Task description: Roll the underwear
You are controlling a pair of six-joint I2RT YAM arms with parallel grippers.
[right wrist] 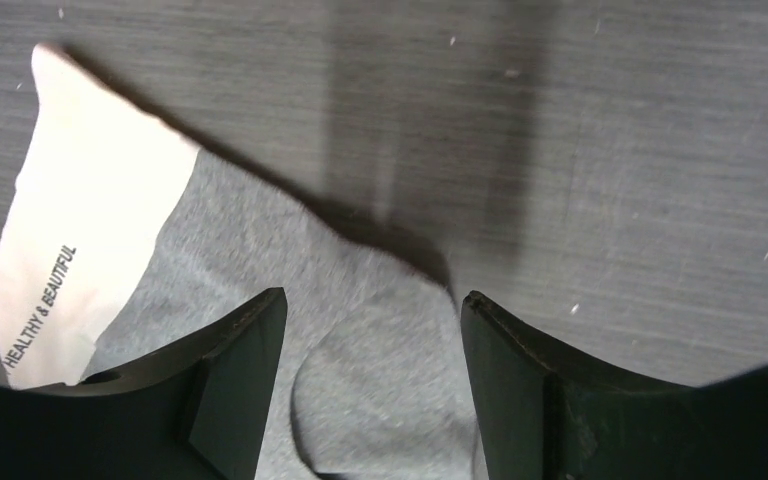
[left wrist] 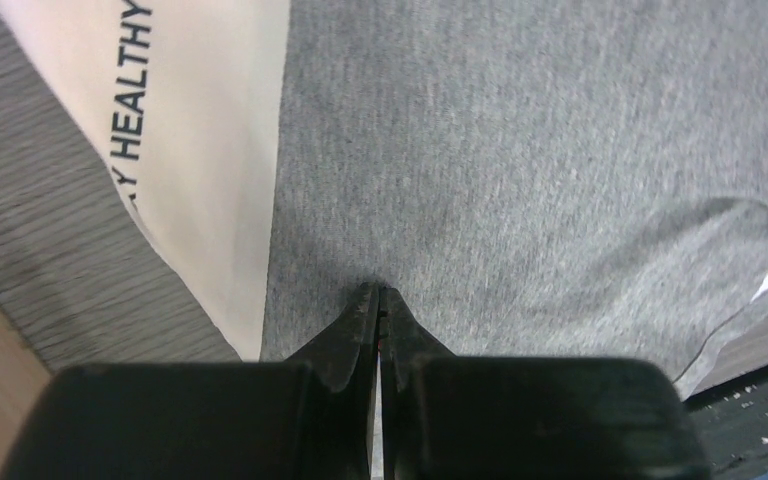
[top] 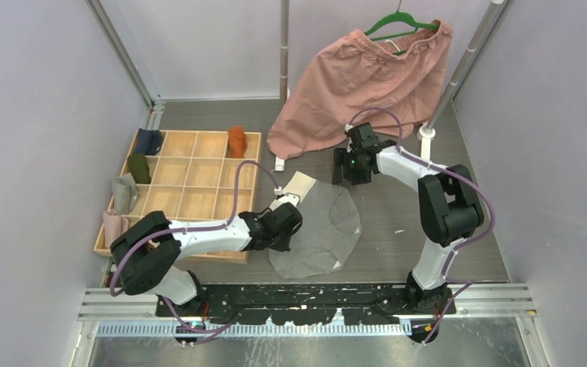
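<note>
The grey underwear [top: 325, 229] lies spread flat on the floor, its cream waistband [left wrist: 195, 150] printed with dark letters. Above the cloth near that band, my left gripper is shut with its tips against the grey fabric. Whether a thin fold is caught between them cannot be made out. My right gripper stands open over the garment's far right edge. Between its spread fingers the cloth's edge shows flat, with nothing held. In the top view the left arm covers part of the underwear's left side.
A wooden compartment box [top: 172, 175] with several rolled cloths stands at the left, close to the left arm. Pink shorts [top: 367, 84] hang from a green hanger at the back, near the right gripper. Bare floor [top: 428, 222] lies to the right.
</note>
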